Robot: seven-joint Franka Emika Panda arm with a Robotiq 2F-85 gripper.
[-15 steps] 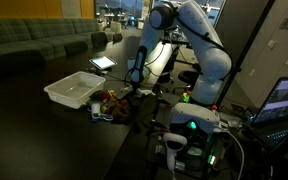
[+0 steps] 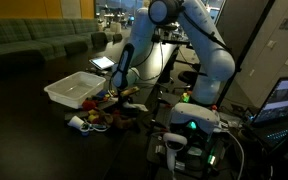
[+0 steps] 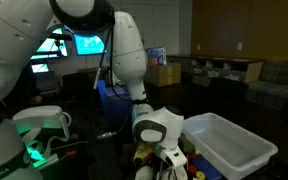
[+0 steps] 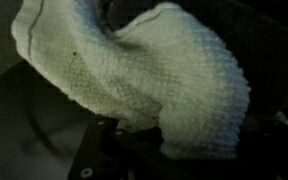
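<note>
A white textured cloth (image 4: 154, 70) fills much of the wrist view. My gripper is shut on it, with the cloth bunched between dark fingers at the bottom of that view. In exterior view 1 the gripper (image 2: 117, 94) is low over the table, at a pile of mixed small items (image 2: 99, 118) in front of the white bin. Exterior view 2 has the white wrist of the arm close to the camera; the fingertips are dark and hard to make out there.
An open white bin (image 3: 229, 140) stands on the dark table beside the pile; it looks empty. The table's left part (image 2: 29, 125) is clear. Farther back are a tablet-like screen (image 2: 103, 62) and dark chairs (image 2: 19, 62).
My gripper has moved leftward in exterior view 1, from the right side of the pile to over it. A pale item at the pile's left edge now lies farther left.
</note>
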